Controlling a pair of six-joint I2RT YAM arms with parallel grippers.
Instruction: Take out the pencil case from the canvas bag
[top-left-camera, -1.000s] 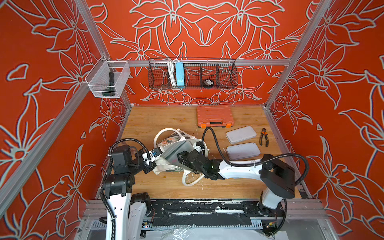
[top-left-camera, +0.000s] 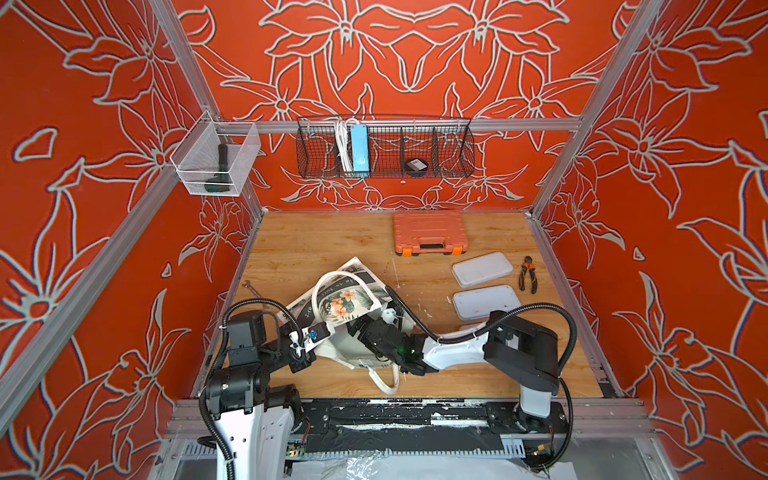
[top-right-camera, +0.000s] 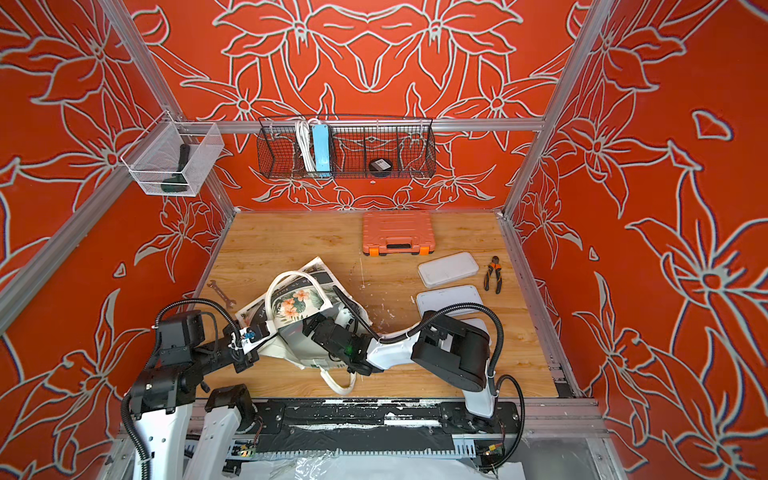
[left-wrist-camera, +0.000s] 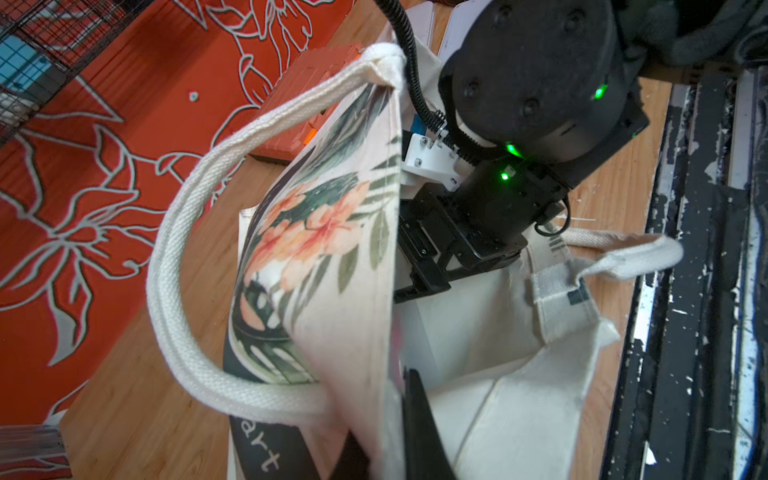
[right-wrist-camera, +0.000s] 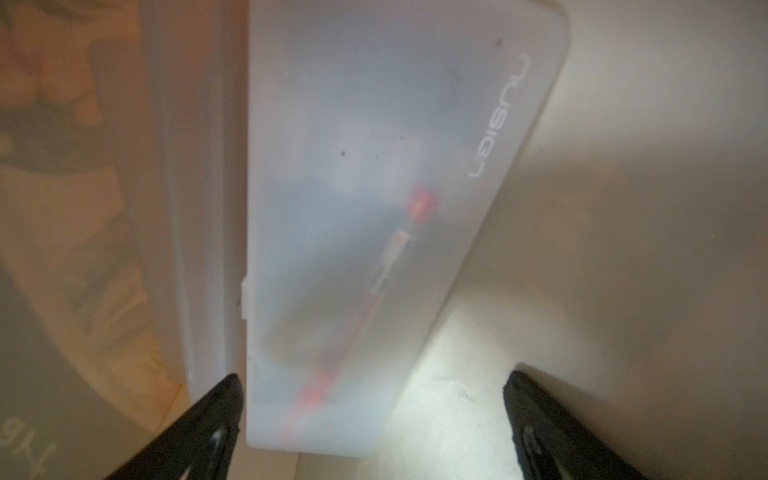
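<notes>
The floral canvas bag (left-wrist-camera: 320, 264) lies on the table at left of centre, one handle arched over its printed side. My left gripper is shut on the edge of that side panel at the bag's mouth. My right gripper reaches into the bag, open, its fingers either side of the lower end of a translucent pencil case (right-wrist-camera: 376, 160) with red items showing through. In the top views the case is hidden by the bag and right arm.
An orange toolbox (top-left-camera: 429, 228) stands at the back. Two white lids or trays (top-left-camera: 481, 268) and pliers (top-left-camera: 528, 276) lie to the right, a wrench (top-right-camera: 220, 292) to the left. Wall baskets (top-left-camera: 384, 148) hang behind.
The left gripper has moved down and right onto the bag; the floral panel now stands across more of the opening. The right arm has shifted left since a second ago.
</notes>
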